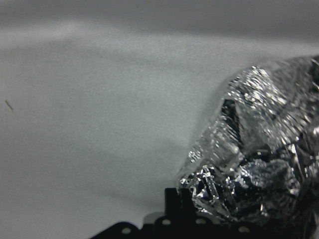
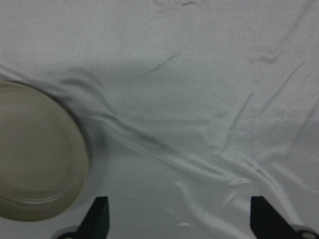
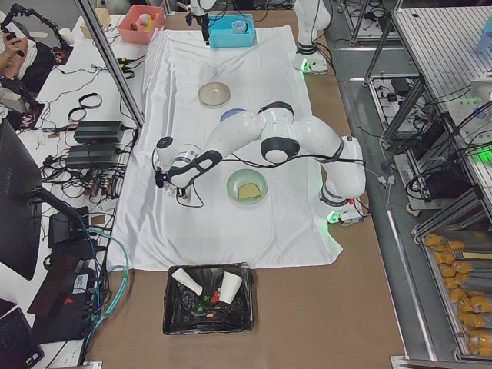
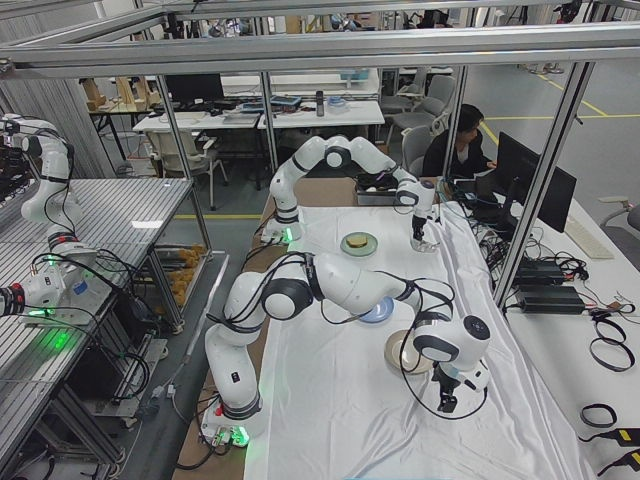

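Observation:
A crumpled silver foil bundle (image 1: 259, 139) lies on the white cloth (image 1: 89, 124). My left gripper is at the foil's edge with its fingers close together; whether foil is between them is unclear. Its arm crosses the cloth in the camera left view. My right gripper is open above the cloth, beside a beige plate (image 2: 37, 154). A green plate (image 3: 234, 181) holds a yellow slice (image 3: 248, 191). A blue plate (image 4: 376, 312) is partly hidden by an arm.
A black-lined tray (image 3: 207, 327) with white items stands beyond one cloth edge, a blue bin (image 3: 223, 42) at the other. A monitor (image 3: 15, 200) and cables crowd the side table. Much of the cloth is clear.

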